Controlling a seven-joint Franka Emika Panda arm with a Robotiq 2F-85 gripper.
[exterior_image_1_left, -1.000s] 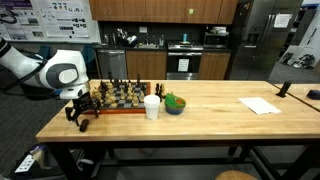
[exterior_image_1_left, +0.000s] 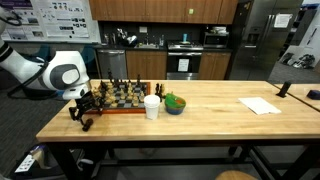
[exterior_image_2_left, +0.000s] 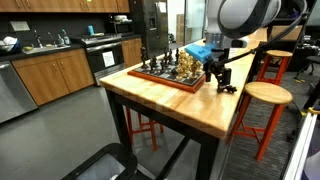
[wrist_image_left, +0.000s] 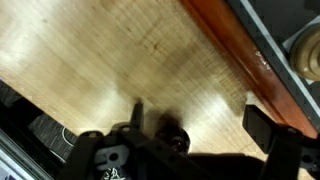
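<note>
My gripper stands open over the bare wood, one finger at each side of the wrist view. A dark, rounded piece (wrist_image_left: 172, 134), probably a black chess piece, shows low between the fingers, nearer the left one; nothing grips it. In exterior view 1 a dark piece (exterior_image_1_left: 87, 125) lies on the table near its front left edge, just below the gripper (exterior_image_1_left: 84, 112). The chessboard (exterior_image_2_left: 185, 82), with its brown border, holds dark and light pieces beside the gripper. In the wrist view the board's border (wrist_image_left: 240, 50) runs diagonally at upper right.
A white cup (exterior_image_1_left: 152, 107) and a blue bowl with mostly green contents (exterior_image_1_left: 175, 105) stand right of the board. White paper (exterior_image_1_left: 260, 105) lies farther right, with much clear tabletop around it. The table's edge is close to the gripper.
In exterior view 1 the gripper has shifted slightly, and the dark piece appears a little farther right. The board, cup and bowl have stayed put.
</note>
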